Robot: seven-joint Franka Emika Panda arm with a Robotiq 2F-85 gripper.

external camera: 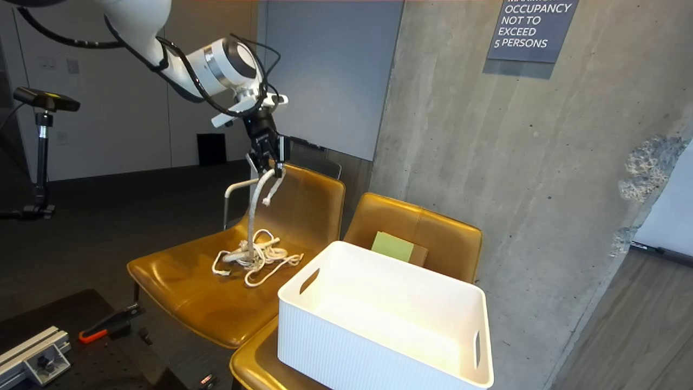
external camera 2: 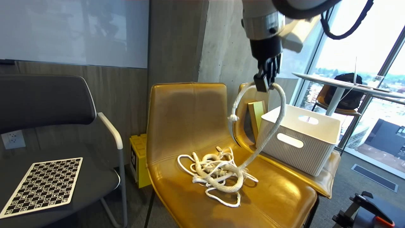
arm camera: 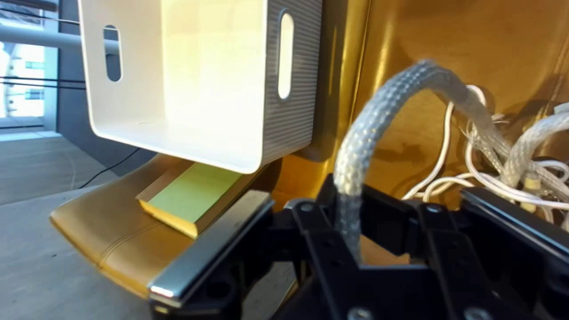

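Note:
My gripper [external camera 2: 267,84] hangs high above the seat of a tan chair, shut on a thick white braided rope [external camera 2: 280,114]. In the wrist view the rope [arm camera: 349,165] rises from between the fingers and arches over to the right. Exterior view 2 shows it drooping on both sides of the gripper. A short end with a knot [external camera 2: 233,117] hangs free, while the longer side runs down to a tangled pile of thick and thin white cords [external camera 2: 216,171] on the seat. In exterior view 1 the pile [external camera: 256,252] lies below the gripper [external camera: 273,170].
A white ribbed bin [external camera: 383,312] stands on the neighbouring tan chair, its inside empty where visible. Behind it a green-and-brown block [external camera: 396,248] leans on the backrest. A black chair [external camera 2: 45,144] bearing a checkered board [external camera 2: 43,186] stands at the left of exterior view 2.

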